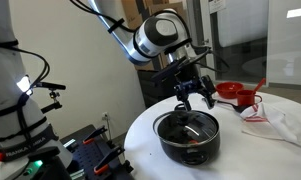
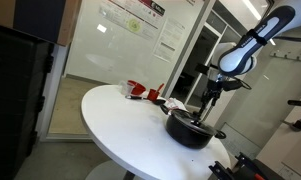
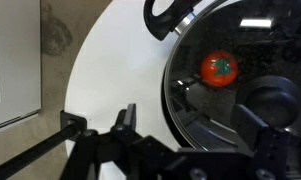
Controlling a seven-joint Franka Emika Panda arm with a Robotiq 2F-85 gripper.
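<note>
A black pot [image 1: 190, 150] stands on the white round table, with a glass lid [image 1: 180, 127] over it. The lid's dark round knob [image 3: 274, 100] and a red tomato [image 3: 219, 68] seen through the glass show in the wrist view. My gripper [image 1: 201, 102] hangs pointing down just above the lid. Its fingers [image 3: 127, 116] stand wide apart in the wrist view, with the lid's edge and table below the gap. The knob lies toward the right finger, not centred between them. Whether anything touches the lid cannot be told.
Behind the pot are a red bowl [image 1: 229, 90], a red cup [image 1: 247, 98] and a dark-handled utensil [image 1: 224, 103]. A white cloth [image 1: 270, 122] lies at the right. One black pot handle [image 3: 168, 17] sticks out toward the table's edge. Bare table [image 1: 140, 140] lies left of the pot.
</note>
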